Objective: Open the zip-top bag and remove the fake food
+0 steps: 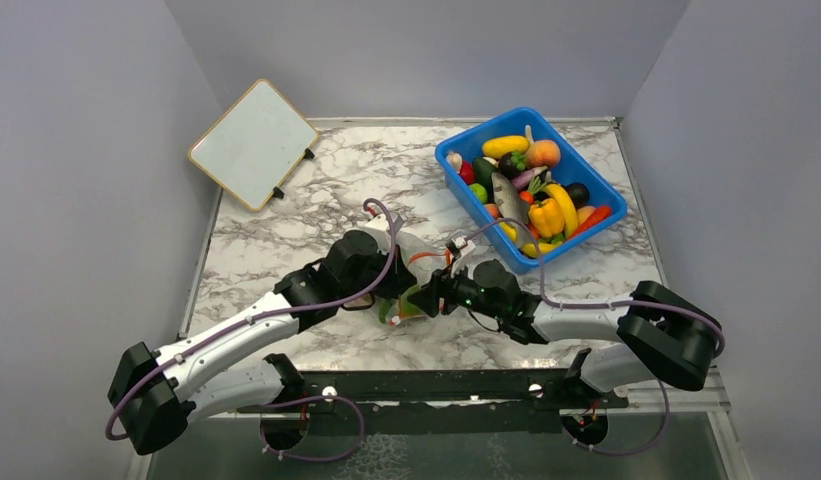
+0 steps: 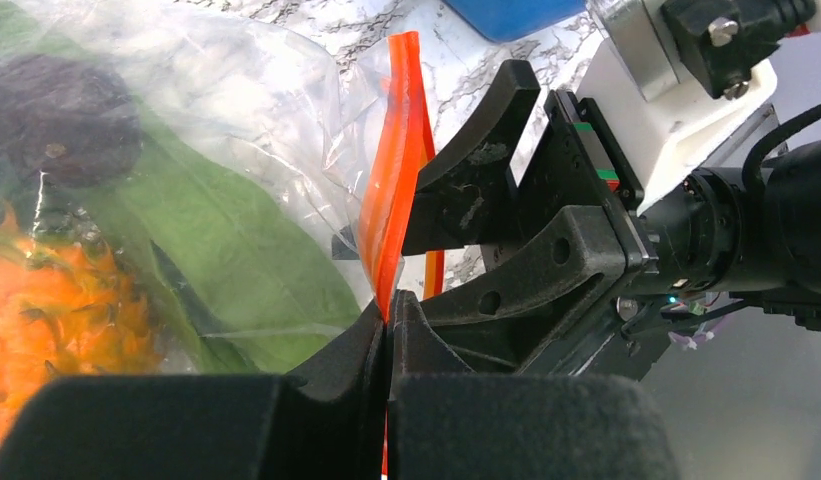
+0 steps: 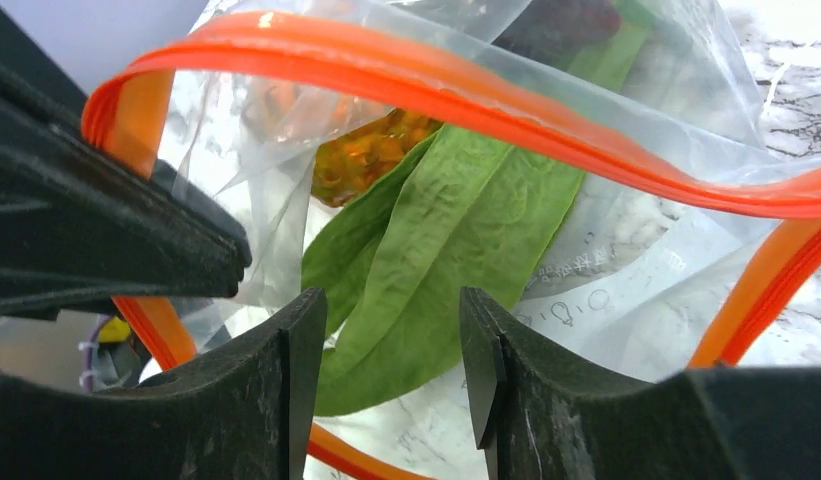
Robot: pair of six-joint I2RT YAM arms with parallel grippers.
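A clear zip bag (image 2: pixel 256 120) with an orange edge (image 2: pixel 391 180) lies on the table, its mouth held open. Inside it are a green leafy piece (image 3: pixel 456 250), an orange piece (image 3: pixel 371 160) and a dark round piece (image 2: pixel 66 125). Pinched on the orange edge, my left gripper is shut. From the right, my right gripper (image 1: pixel 426 298) reaches into the mouth. Its fingers (image 3: pixel 301 350) stand apart on either side of the leaf's near end, with no hold on it showing. In the top view the arms cover most of the bag.
A blue bin (image 1: pixel 591 232) full of fake food stands at the back right. The whiteboard (image 1: pixel 254 143) leans at the back left. Bare marble table (image 1: pixel 276 240) shows at the left and between whiteboard and bin.
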